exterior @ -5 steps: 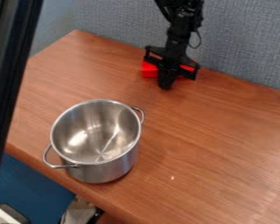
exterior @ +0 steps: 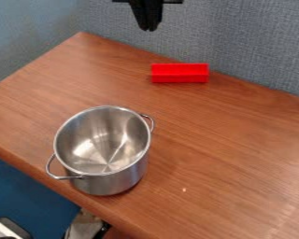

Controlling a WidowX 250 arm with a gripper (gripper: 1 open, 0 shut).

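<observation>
A red rectangular block [exterior: 179, 73] lies on the wooden table toward the back. Above it, at the top edge of the view, hangs my black gripper [exterior: 149, 23], mostly out of frame and clear of the block; whether it is open or shut I cannot tell. A steel pot [exterior: 121, 173] with two side handles stands at the front left of the table.
The wooden table [exterior: 227, 159] is bare on the right and at the back left. Grey walls [exterior: 234, 42] rise behind it. Its front left edge drops to a blue area [exterior: 21, 191].
My gripper has risen from over the red block to the top edge of the view, uncovering the block, which stays on the table. The pot is unmoved.
</observation>
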